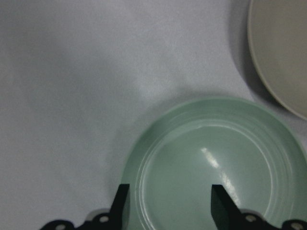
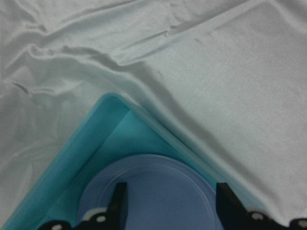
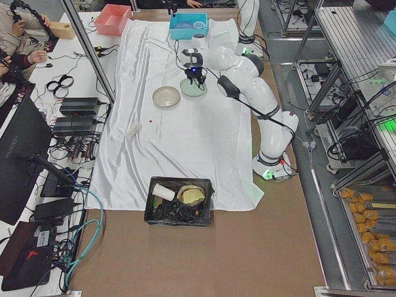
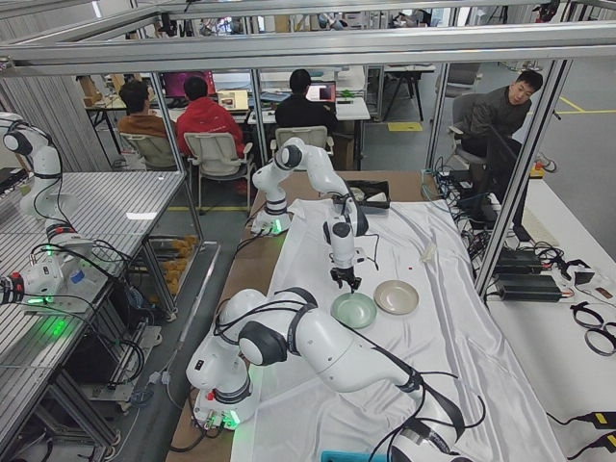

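Note:
A green plate [image 3: 193,90] lies on the white cloth beside a beige plate [image 3: 166,96]. My left gripper is open just over the green plate's edge, nothing between its fingers. In the right wrist view a blue plate [image 2: 165,191] lies in the turquoise bin [image 2: 72,167]; my right gripper is open over it, nothing held between its fingers.
A black crate [image 3: 178,217] with a white cup and other items sits at the cloth's far end from the turquoise bin. A pink bin [image 3: 113,20] stands on the side table. The cloth's middle is largely clear.

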